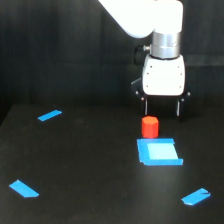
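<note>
A small red block [150, 127] stands upright on the dark table, close to the upper left edge of a white square [162, 151] bordered in blue tape. My gripper [162, 108] hangs above and behind the block, its dark fingers [145, 104] spread wide apart. Nothing shows between them. The block appears well left of the middle of the gap, below the left fingertip.
Blue tape strips lie at the left [50, 115], the lower left [23, 188] and the lower right [196, 197] of the table. The rest of the black surface [90, 160] is clear. A dark curtain [60, 50] hangs behind.
</note>
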